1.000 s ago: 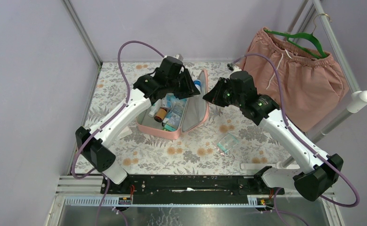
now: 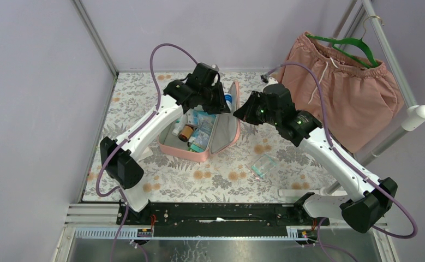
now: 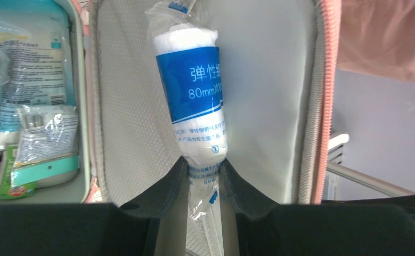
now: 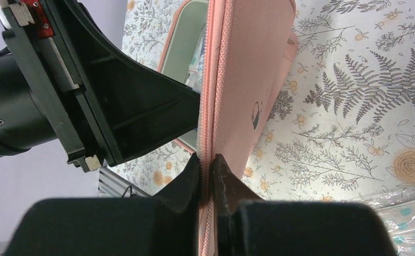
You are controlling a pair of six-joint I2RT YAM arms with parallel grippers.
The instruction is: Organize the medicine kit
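Observation:
In the left wrist view my left gripper is shut on the lower end of a wrapped elastic bandage roll with a blue label, held against the mesh and grey lining of the kit's raised lid. The pink medicine kit holds a brown bottle, packets and other supplies. My right gripper is shut on the lid's pink zipped edge, with the left gripper's dark body just beside it.
A clear packet lies on the floral surface right of the kit. Pink trousers hang on a rack at the right. The surface in front of the kit is mostly clear.
My left arm has shifted slightly up and to the right at the lid, with the bandage in its gripper. The right arm looks still.

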